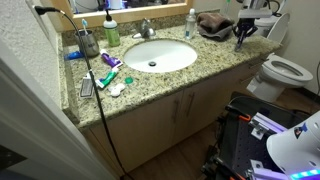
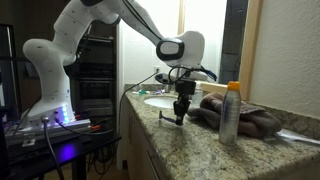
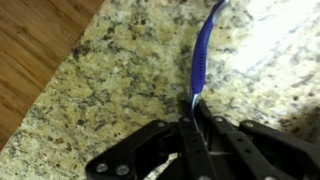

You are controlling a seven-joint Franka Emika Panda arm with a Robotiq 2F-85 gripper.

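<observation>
A slim purple-blue handle (image 3: 201, 58), perhaps a razor or toothbrush, runs up from my gripper in the wrist view. The dark fingers are shut on its near end, and its far end reaches the top of that view. Speckled granite lies beneath it. In exterior view 2 my gripper (image 2: 181, 112) is low over the counter (image 2: 210, 156), with the purple-blue handle sticking out to the left. Whether the handle touches the stone cannot be told. From exterior view 1 my gripper (image 1: 241, 38) is small, at the counter's far right end.
A silver bottle with an orange cap (image 2: 229, 116) and a brown towel (image 2: 262, 119) stand close by on the counter. The sink (image 1: 160, 56), a green soap bottle (image 1: 112, 35) and several small toiletries lie farther left. Past the counter's end is a toilet (image 1: 282, 70).
</observation>
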